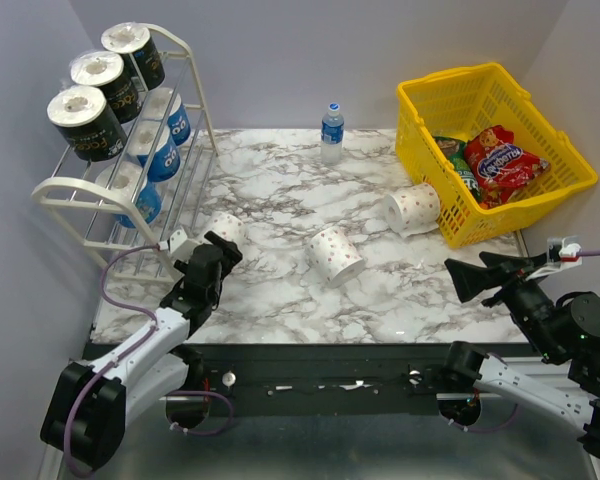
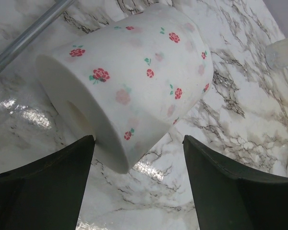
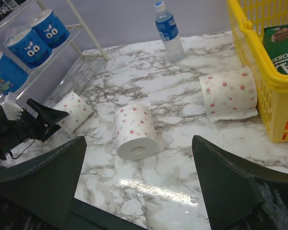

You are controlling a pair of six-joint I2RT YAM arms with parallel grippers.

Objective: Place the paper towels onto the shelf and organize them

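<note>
A white rose-print paper towel roll (image 2: 144,67) lies on its side by the shelf's lower rail. My left gripper is at its near end, fingers part open, the roll's end rim between or just before the tips. A second roll (image 1: 335,255) lies mid-table, a third (image 1: 412,210) against the yellow basket. The white wire shelf (image 1: 55,190) holds black-wrapped rolls (image 1: 90,130) on top and blue-wrapped rolls (image 1: 160,155) below. My right gripper (image 1: 480,275) stands open at the table's right, holding nothing.
A water bottle (image 1: 332,135) stands at the back. The yellow basket (image 1: 430,100) with snack bags fills the back right. The table's middle front is clear.
</note>
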